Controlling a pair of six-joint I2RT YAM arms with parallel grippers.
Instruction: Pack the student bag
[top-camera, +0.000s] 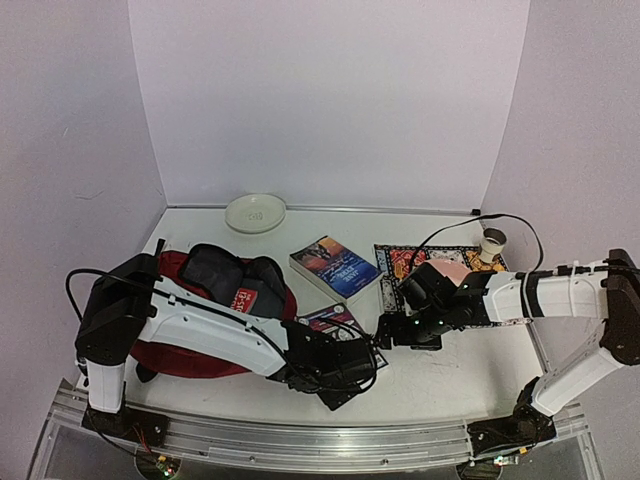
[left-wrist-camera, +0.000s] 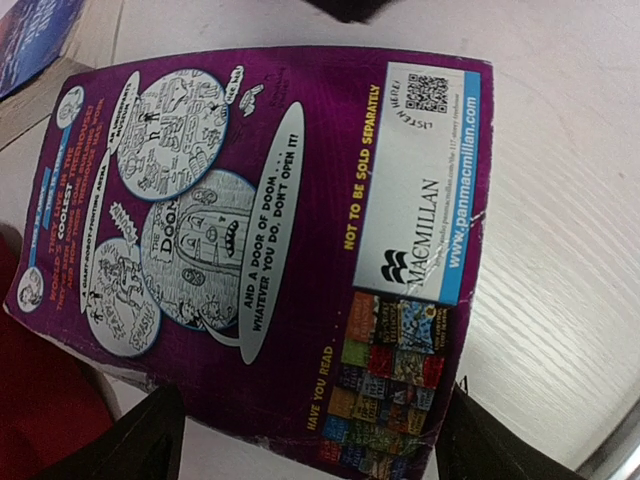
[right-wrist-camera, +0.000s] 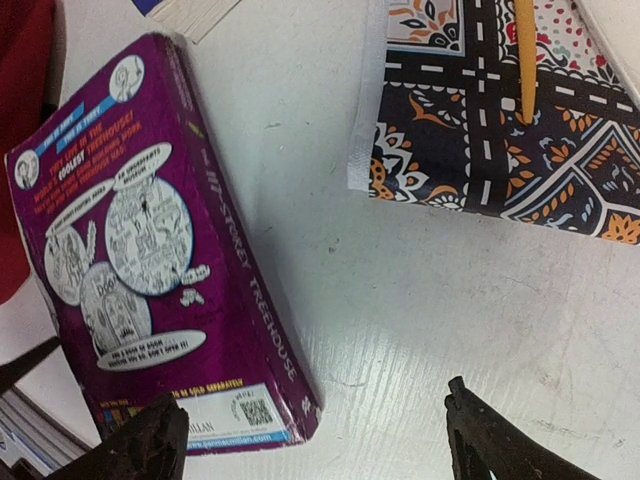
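Observation:
A purple book (top-camera: 327, 318) lies flat on the table, largely covered by my left arm in the top view. Its back cover (left-wrist-camera: 290, 210) fills much of the left wrist view. Over the book's near end is my left gripper, fingers spread wide, one finger on either side of it in view; contact cannot be made out. To the right of the book stands my right gripper, open above bare table. The red bag (top-camera: 185, 362) sits open at the left, with dark contents and a red-labelled item (top-camera: 243, 300) inside, partly behind my left arm.
A blue book (top-camera: 335, 268) rests behind the purple one. At the right lies a patterned cloth (right-wrist-camera: 430, 130) with a pencil (right-wrist-camera: 527, 60) on it. A cup (top-camera: 491, 243) stands at its back corner; a white plate (top-camera: 255, 213) is at the back left. The front right is clear.

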